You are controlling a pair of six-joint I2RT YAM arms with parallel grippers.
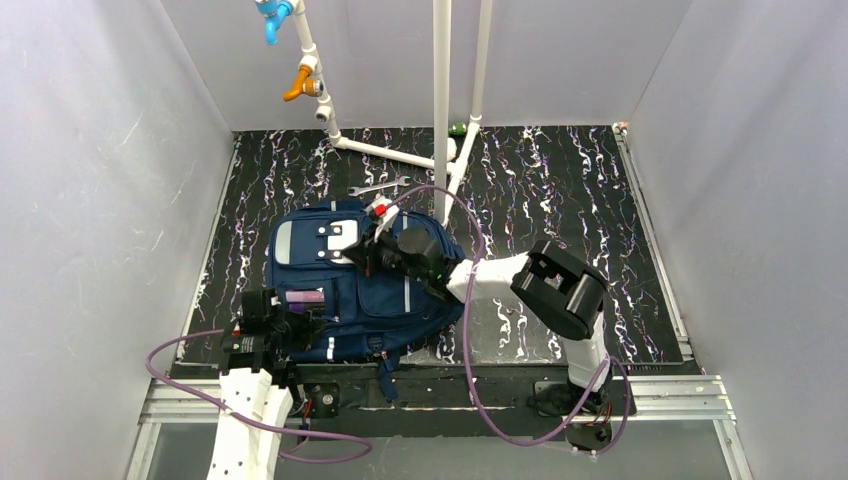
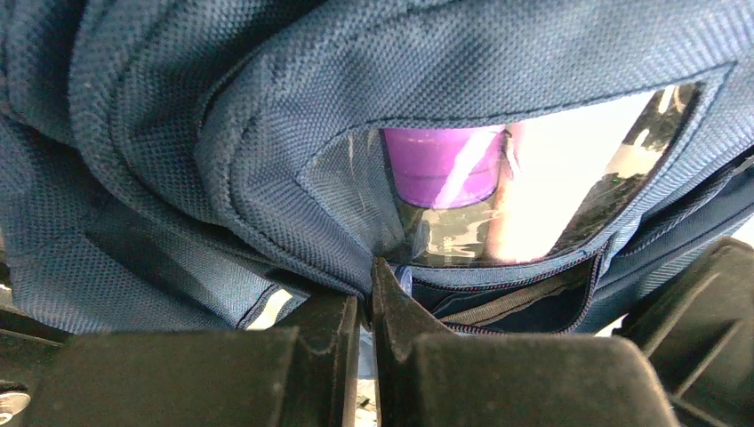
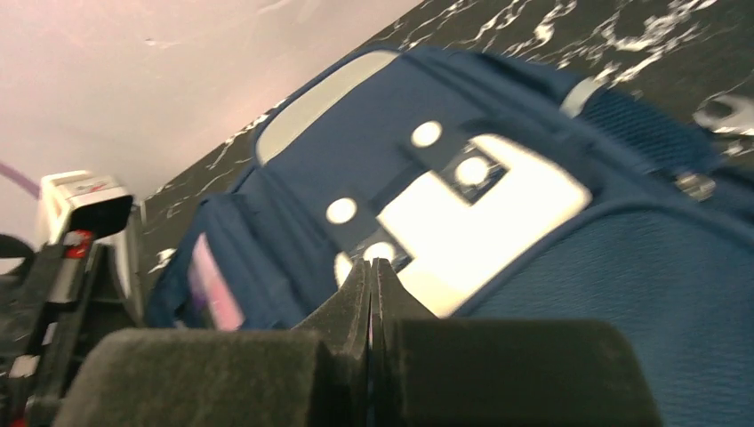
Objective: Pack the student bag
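Note:
A dark blue student bag (image 1: 385, 290) lies flat on the table, its front up. In the left wrist view, a clear window of its pocket shows a purple item (image 2: 445, 165) and a pale pinkish item (image 2: 560, 169) inside. Just below that window, the pocket's zipper opening (image 2: 525, 307) gapes a little. My left gripper is shut on a fold of the bag's fabric at this pocket. Over the white patch (image 3: 485, 218) of the bag, my right gripper is shut; nothing shows between its fingers.
A wrench (image 1: 380, 187) lies behind the bag. White pipes (image 1: 441, 110) stand at the back, with an orange valve handle (image 1: 300, 84) and a blue tap (image 1: 273, 22). The table's right side is clear apart from my right arm. A strap (image 1: 386, 378) hangs over the front edge.

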